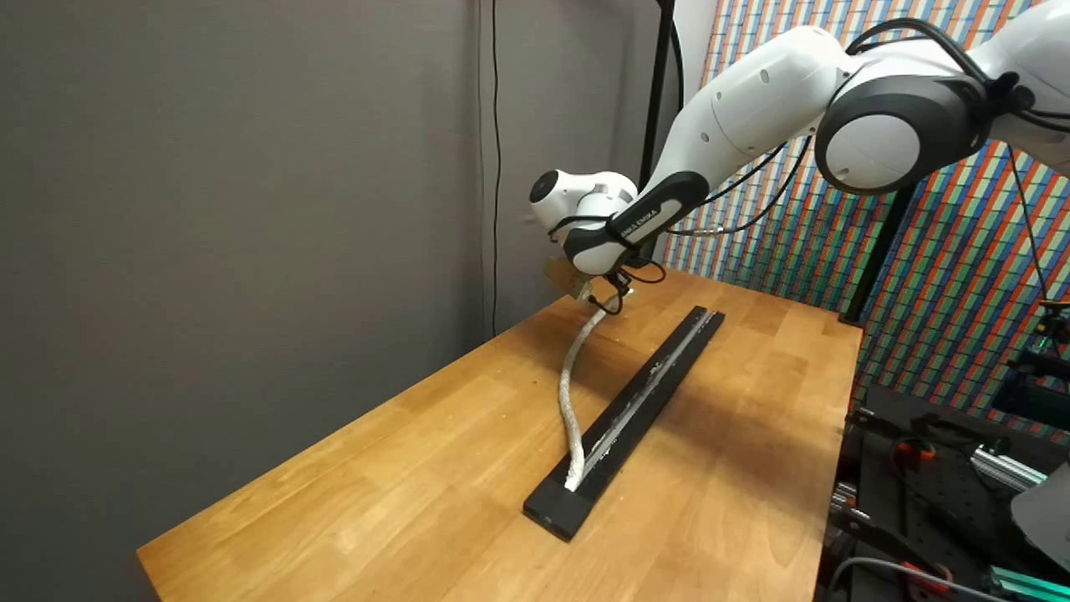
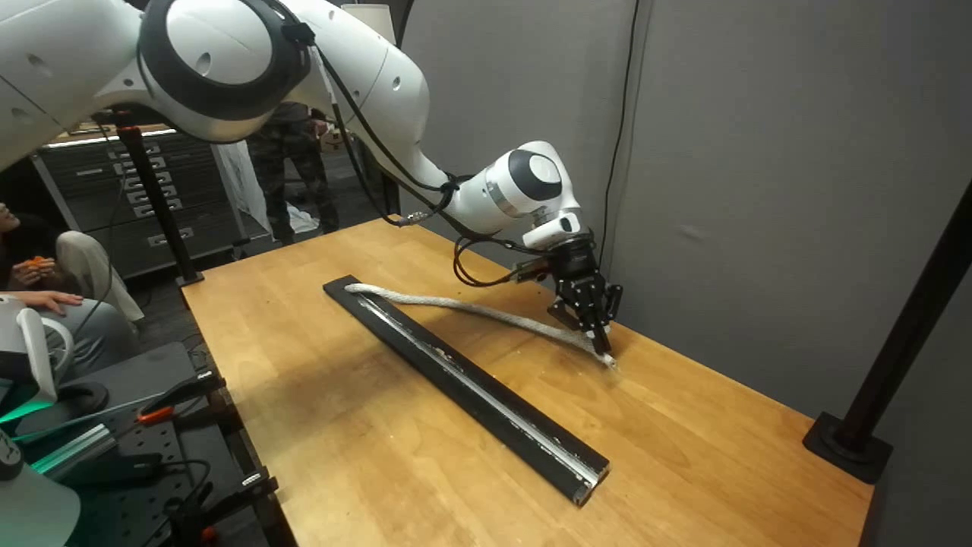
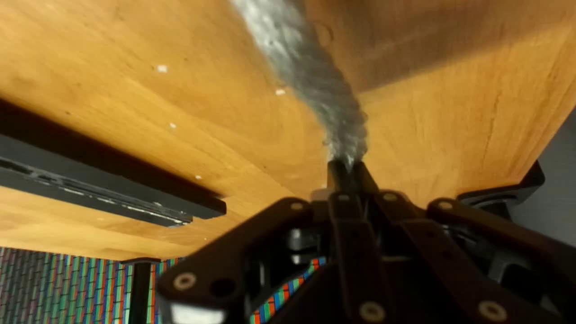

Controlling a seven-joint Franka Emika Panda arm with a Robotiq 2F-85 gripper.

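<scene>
A pale grey-white rope (image 1: 567, 397) runs in a gentle curve from the near end of a black grooved bar (image 1: 627, 421) to my gripper. In exterior view 2, my gripper (image 2: 602, 349) is shut on the rope (image 2: 510, 319) close to its free end, which pokes out just past the fingertips. The other rope end rests on the bar (image 2: 474, 390), at the start of its light-coloured groove. From the wrist, the rope (image 3: 318, 81) passes in between the closed fingertips of the gripper. Most of the groove lies empty, beside the rope.
The wooden table (image 1: 401, 471) is mostly clear, with small white crumbs near the bar. A grey wall (image 2: 774, 182) borders the table on the side away from the arm's base. A black post (image 2: 870, 401) stands at one table corner.
</scene>
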